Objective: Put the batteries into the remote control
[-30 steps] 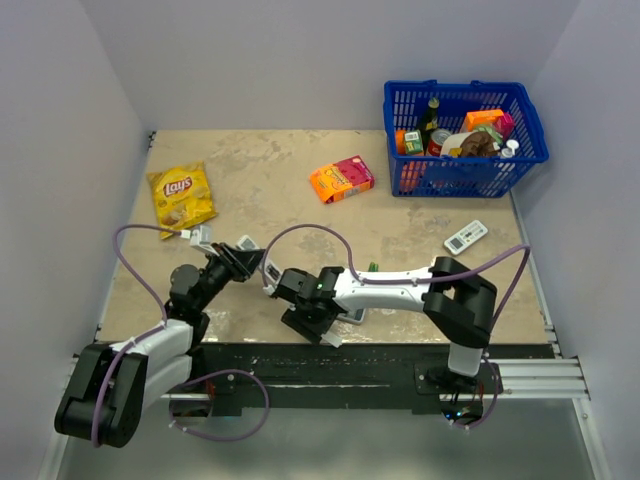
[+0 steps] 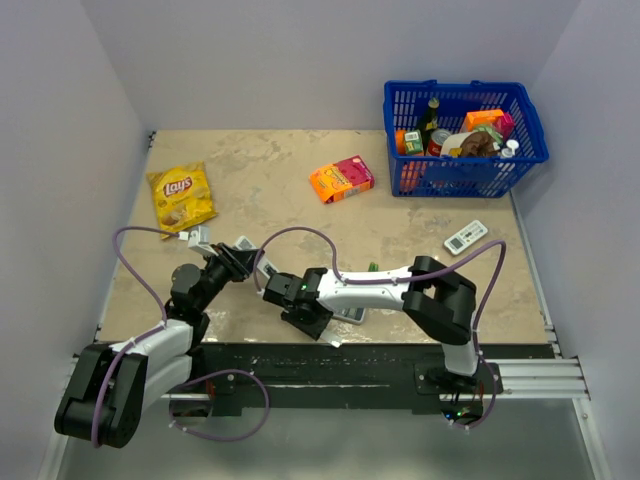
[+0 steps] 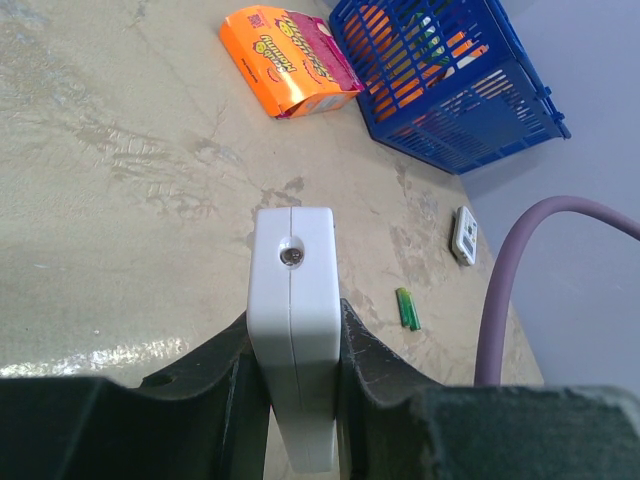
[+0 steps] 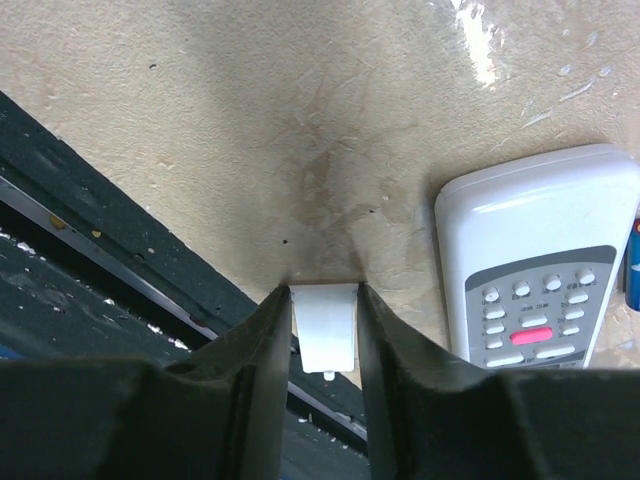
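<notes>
My left gripper is shut on a white remote, gripping it by its sides; a small screw hole shows on the face turned to the left wrist camera. My right gripper is low at the table's front edge. Between its fingers is a small white cover with a little tab; the fingers stand close against both sides, and how firmly they grip cannot be told. Two green batteries lie on the table. A blue battery is partly visible at the right wrist view's edge.
Near the right gripper lies another white remote with grey keypad, partly under the arm from above. A further white remote rests at the right. Chips bag, orange box and blue basket stand farther back. The table's middle is clear.
The right arm has shifted slightly left, and less of the white cover shows beside its gripper from above. The left arm has moved slightly down and to the left.
</notes>
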